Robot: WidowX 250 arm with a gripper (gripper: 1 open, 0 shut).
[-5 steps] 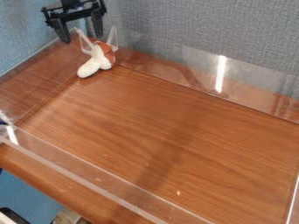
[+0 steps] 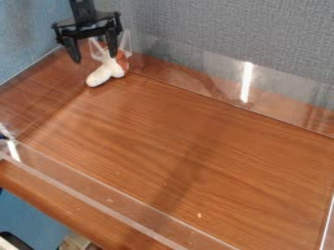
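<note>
My gripper (image 2: 94, 51) hangs at the top left in the camera view, its black fingers open, just above a soft toy (image 2: 107, 70) with a white elongated part and an orange patch. The toy lies in the back left corner of the wooden tray; what part of it, if any, is between the fingers is unclear.
The wooden floor (image 2: 196, 156) of the tray is clear across the middle and right. Clear low walls (image 2: 248, 93) edge it, with grey and blue padded surfaces behind and at the left. A dark object at the bottom left corner is cut off.
My gripper has moved down and slightly right, closer to the toy. The toy looks unmoved.
</note>
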